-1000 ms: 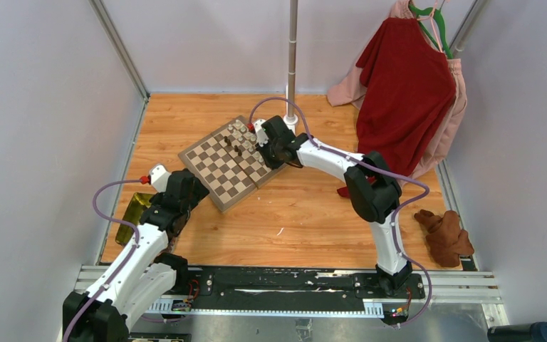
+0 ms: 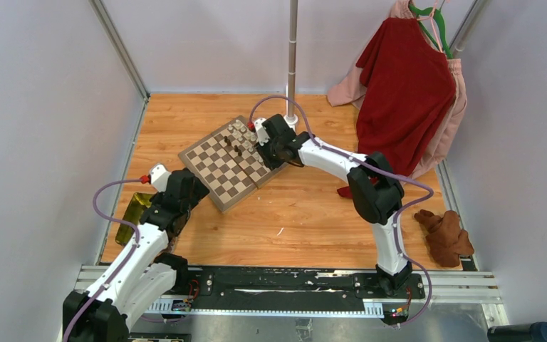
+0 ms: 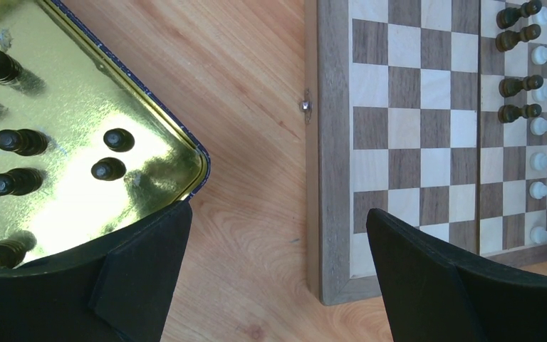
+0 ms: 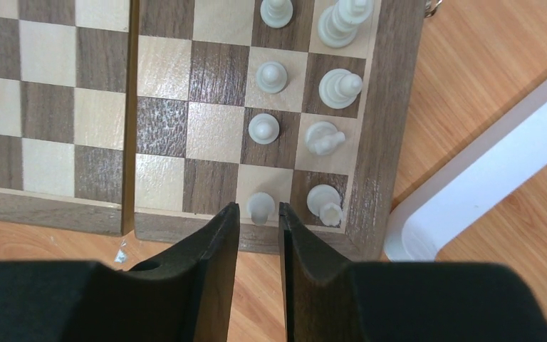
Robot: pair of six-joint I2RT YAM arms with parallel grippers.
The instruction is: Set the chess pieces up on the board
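Note:
A folding chessboard (image 2: pixel 217 171) lies at the table's middle-left, white pieces (image 4: pixel 340 91) and several dark pawns (image 3: pixel 520 85) on its far half. A gold tray (image 3: pixel 64 199) of dark pieces (image 3: pixel 16 182) is beside it. My left gripper stands open between tray and board, nothing between its fingers. My right gripper is partly open over the board's corner, its fingertips either side of a white pawn (image 4: pixel 263 198) as seen from above; whether they touch it is unclear.
A pole (image 2: pixel 292 64) stands behind the board, its white base beside it. Red and pink clothes (image 2: pixel 402 92) hang at the back right. A brown plush toy (image 2: pixel 443 235) lies at front right. The front middle of the table is clear.
The right arm has shifted very slightly, its gripper housing a touch higher in the top view. The left arm and board look unchanged.

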